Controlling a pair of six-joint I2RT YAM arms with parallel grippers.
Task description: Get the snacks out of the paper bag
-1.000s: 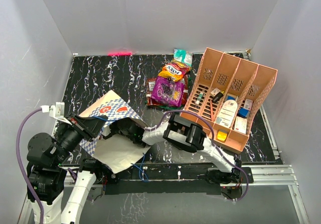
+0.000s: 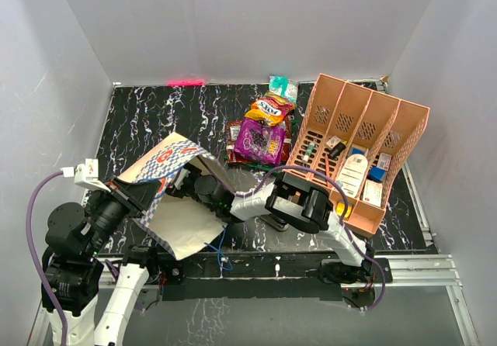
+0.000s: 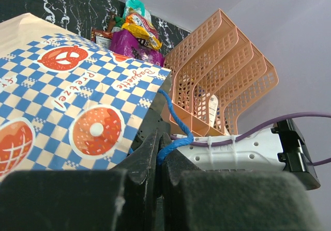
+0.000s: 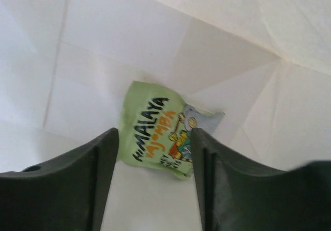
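Observation:
The paper bag (image 2: 186,226) lies at the left, its checkered upper side (image 3: 67,96) lifted. My left gripper (image 2: 128,191) is shut at the bag's edge, with a blue cord (image 3: 182,127) at its fingertips in the left wrist view. My right gripper (image 2: 186,181) reaches inside the bag; in the right wrist view its fingers stand apart over a green snack packet (image 4: 155,127) on the white paper, with nothing visibly held. Several snack packets (image 2: 260,140) lie piled at the back middle, outside the bag.
An orange divided basket (image 2: 396,129) with small items stands at the right. Dark marble surface (image 2: 140,109) is free at the back left. Grey walls surround the work area.
My right arm has shifted slightly right and up in the top view, and the bag's checkered flap is raised further. The left arm has not visibly moved.

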